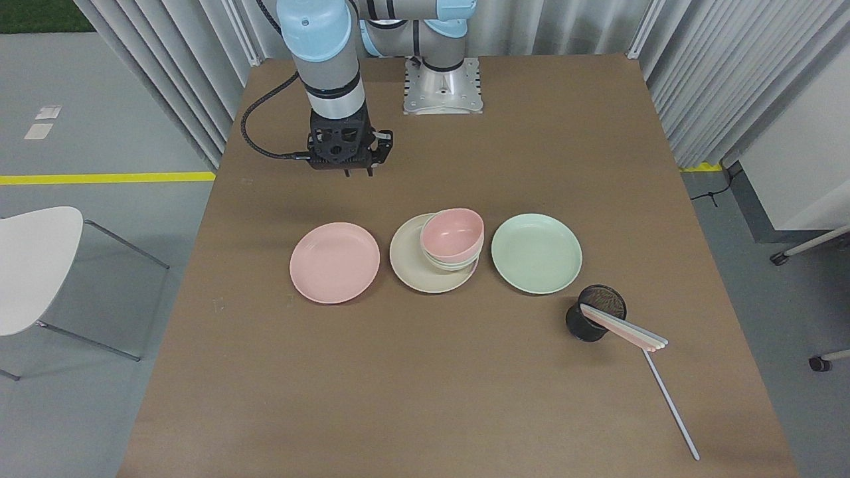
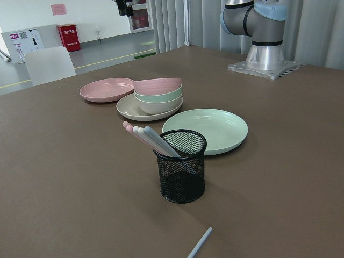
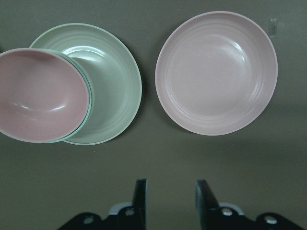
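My gripper (image 1: pixel 358 168) hangs open over the back left of the table, behind the plates; in the wrist view its fingertips (image 3: pixel 141 189) are apart with nothing between. In front stand a pink plate (image 1: pixel 335 262), a cream plate (image 1: pixel 410 267) with stacked bowls topped by a pink bowl (image 1: pixel 452 234), and a green plate (image 1: pixel 536 253). Right front, a black mesh cup (image 2: pixel 181 183) holds several pale sticks (image 1: pixel 629 330), lying slanted over its rim. A lone rod (image 1: pixel 673 409) lies on the table.
The brown table (image 1: pixel 430 382) is otherwise clear in front and at the back right. The robot base (image 1: pixel 442 95) stands at the back edge. A white chair (image 1: pixel 32 263) is off the left side.
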